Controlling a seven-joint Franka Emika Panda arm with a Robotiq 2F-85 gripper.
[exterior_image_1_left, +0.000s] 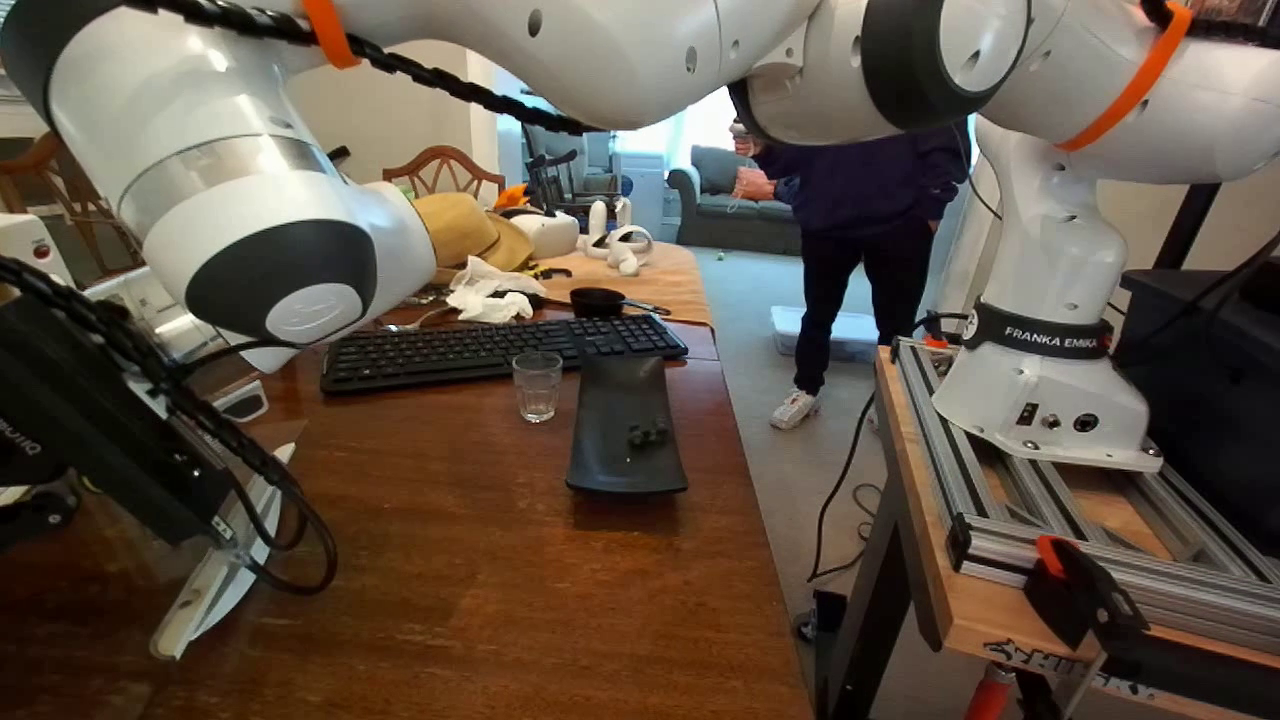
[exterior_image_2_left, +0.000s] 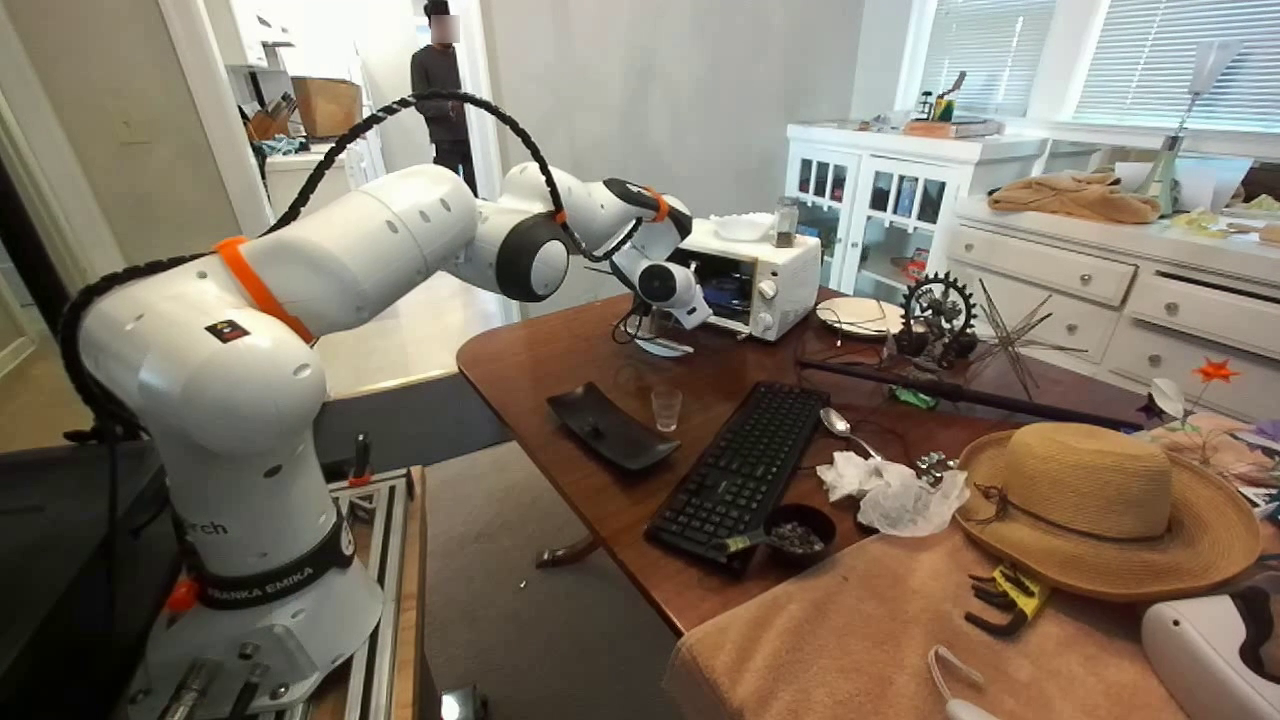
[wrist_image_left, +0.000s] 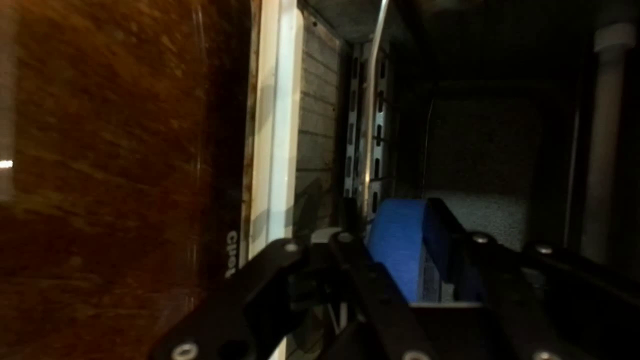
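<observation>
My gripper reaches into the dark cavity of a white toaster oven (exterior_image_2_left: 780, 282). Its dark fingers stand apart, one on each side of a blue object (wrist_image_left: 397, 237). The right finger lies close against the blue; whether both pads press on it cannot be told in this dim light. Shadow and the fingers hide the object's lower part. The oven door is lowered, its pale handle (exterior_image_1_left: 228, 588) low over the table. In exterior view 1 the black gripper body shows at the left edge, but its fingertips are out of sight.
A wire rack rod (wrist_image_left: 372, 102) and a heating tube (wrist_image_left: 600, 138) run close to the fingers. On the table (exterior_image_1_left: 480, 600) are a black tray (exterior_image_1_left: 624, 420) with small dark bits, a clear glass (exterior_image_1_left: 537, 386) and a keyboard (exterior_image_1_left: 480, 350). The table's front is clear.
</observation>
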